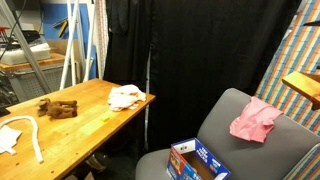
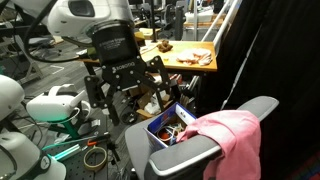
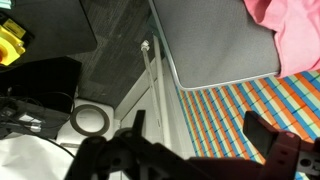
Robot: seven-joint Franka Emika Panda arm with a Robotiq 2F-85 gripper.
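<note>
In the wrist view my gripper is open, its two dark fingers wide apart with nothing between them. Beyond the fingers lie the edge of a grey chair [image 3: 215, 45] and a striped mat [image 3: 215, 110]. A pink cloth [image 3: 298, 35] is at the upper right of that view. It drapes over the chair back in exterior view 2, where the cloth [image 2: 225, 130] lies to the right of my white and black arm [image 2: 85, 40]. On the chair seat rests a blue open box [image 1: 198, 160]; small items inside show in exterior view 2.
A wooden table [image 1: 85, 125] at left carries a brown stuffed toy [image 1: 57, 108], a pale crumpled cloth [image 1: 125, 97] and a white curved tube [image 1: 30, 130]. Black curtains [image 1: 205, 50] hang behind the chair. A wooden board edge [image 1: 303, 86] juts in at the right.
</note>
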